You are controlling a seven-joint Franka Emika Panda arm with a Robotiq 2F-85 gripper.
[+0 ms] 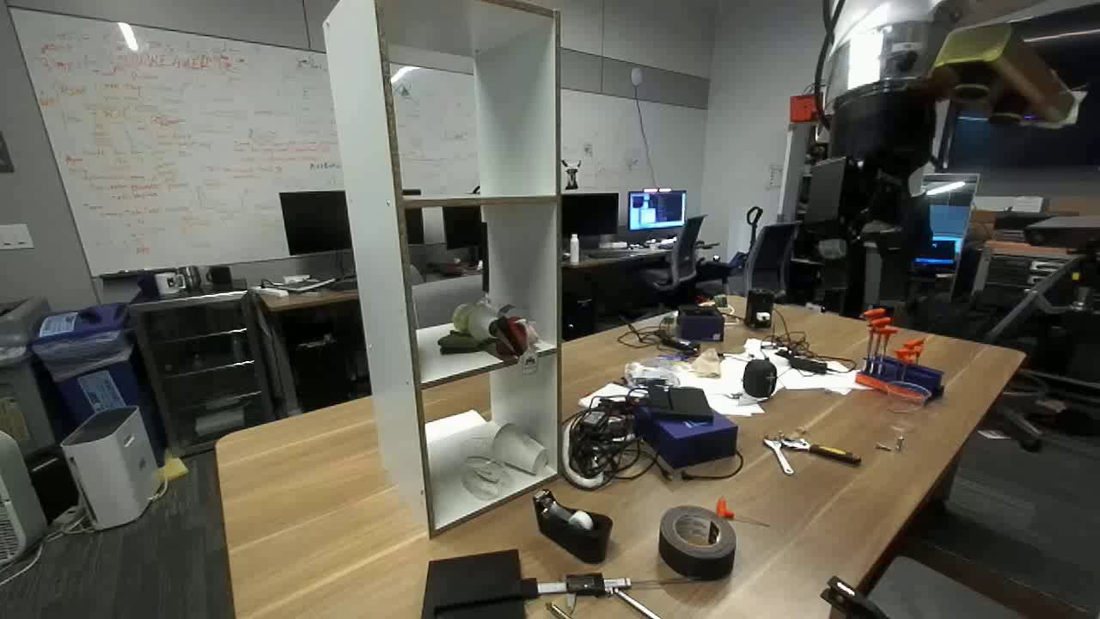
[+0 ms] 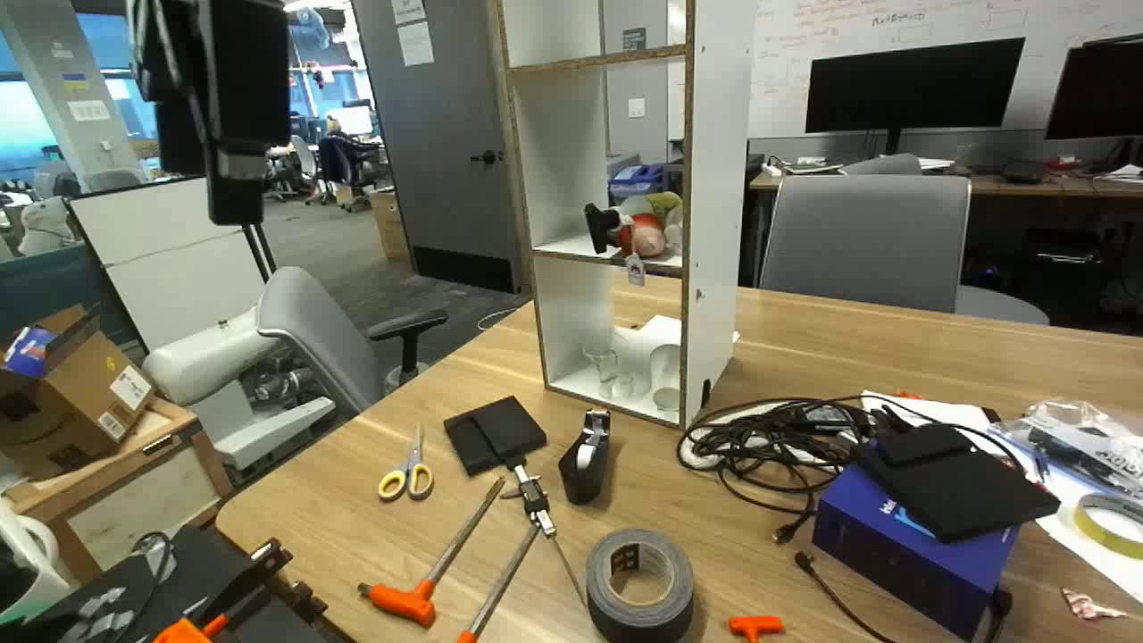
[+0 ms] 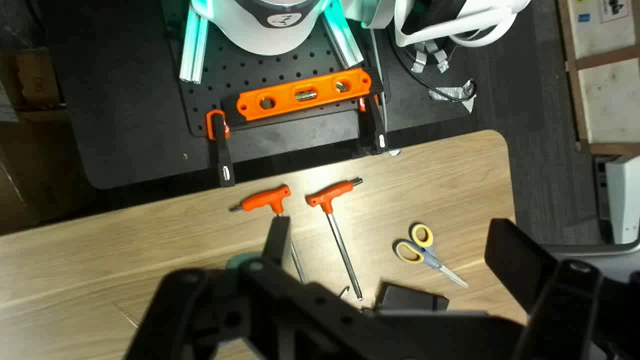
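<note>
High over the table's near end hangs my gripper, open, with its two black fingers wide apart and nothing between them. Well below it in the wrist view lie yellow-and-grey scissors (image 3: 422,251) and two orange T-handle hex keys, one (image 3: 337,231) of them nearer the middle. A black case (image 3: 414,298) is partly hidden by the gripper body. In exterior view 2 the gripper (image 2: 230,204) shows at the upper left, far from the tabletop. A black tape dispenser (image 2: 585,457), a caliper (image 2: 535,498) and a roll of dark tape (image 2: 639,588) lie in front of the shelf.
A tall white shelf (image 1: 454,196) stands on the table, with plush items (image 1: 492,328) on its middle level and cups (image 1: 516,449) at the bottom. Tangled cables (image 2: 766,450) and a blue box (image 2: 916,546) crowd its side. An orange level (image 3: 304,95) lies on the base plate.
</note>
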